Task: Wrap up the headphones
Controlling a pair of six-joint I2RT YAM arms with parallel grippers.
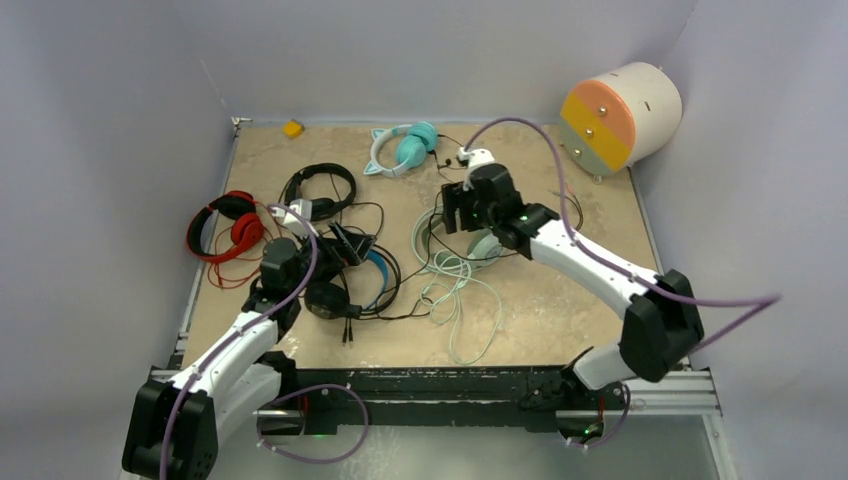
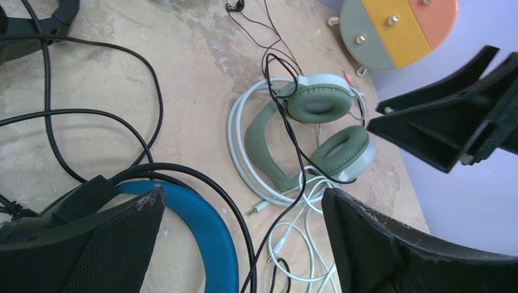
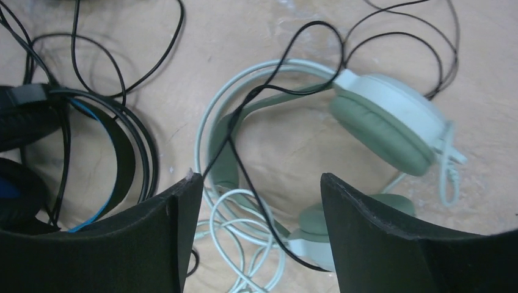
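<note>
Pale green headphones [image 3: 391, 122] lie mid-table, their mint cord [image 1: 455, 280] coiled around the band and spread loosely below. A thin black cable [image 3: 250, 177] crosses over them. Above them hovers my right gripper [image 1: 450, 208], its fingers apart with nothing between them; in the top view it hides part of the headphones. Over at the left, my left gripper [image 1: 365, 245] is open above the black headphones with a blue inner band [image 2: 201, 213]. One dark ear cup [image 1: 326, 299] of that pair shows beside it, with black cords looped around the band.
Black headphones [image 1: 345, 177], red headphones [image 1: 200, 235] and turquoise cat-ear headphones [image 1: 398, 148] lie toward the left and back. A striped drum [image 1: 597, 126] stands at the back right. Bare table lies at the front right.
</note>
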